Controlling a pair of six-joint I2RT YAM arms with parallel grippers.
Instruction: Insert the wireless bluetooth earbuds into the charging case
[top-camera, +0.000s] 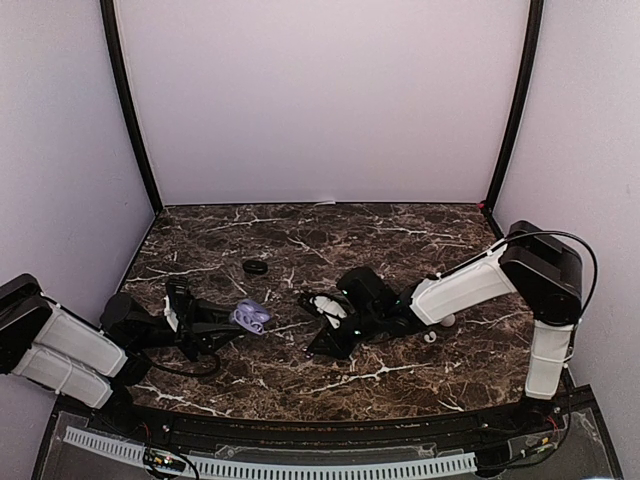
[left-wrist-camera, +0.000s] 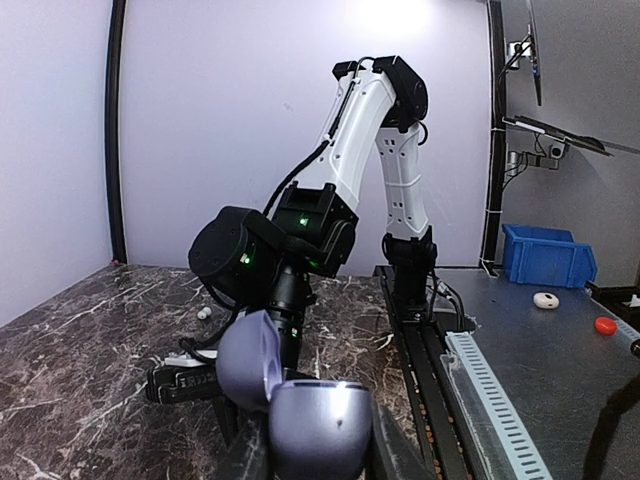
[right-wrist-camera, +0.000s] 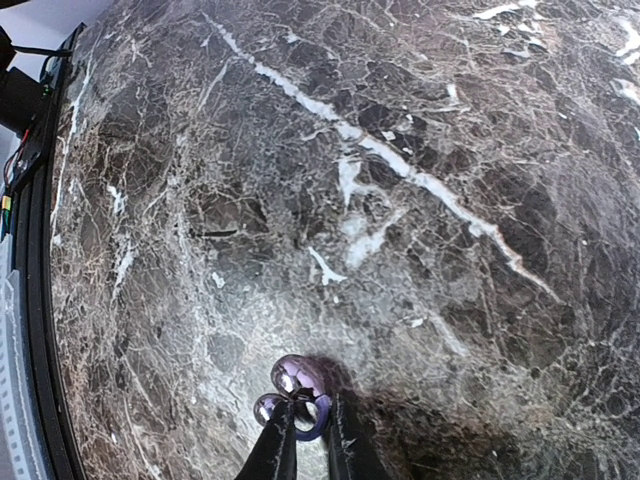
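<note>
A purple charging case (top-camera: 251, 315) with its lid up is gripped by my left gripper (top-camera: 228, 328), above the table at left. In the left wrist view the case (left-wrist-camera: 320, 425) fills the space between the fingers, its inside hidden from that side. My right gripper points down close to the table, fingers slightly apart. At its tips lies a shiny purple earbud (right-wrist-camera: 298, 373), overlapped by the fingers; whether they touch it is unclear. In the top view my right gripper (top-camera: 312, 350) is right of the case, with the earbud barely visible there.
A black oval object (top-camera: 255, 267) lies at the back left. Two small whitish objects, one nearer (top-camera: 430, 337) and one farther (top-camera: 447, 320), sit beneath the right arm. The marble table (top-camera: 400, 235) is otherwise clear at the back. A white slotted strip (top-camera: 320, 468) runs along the front.
</note>
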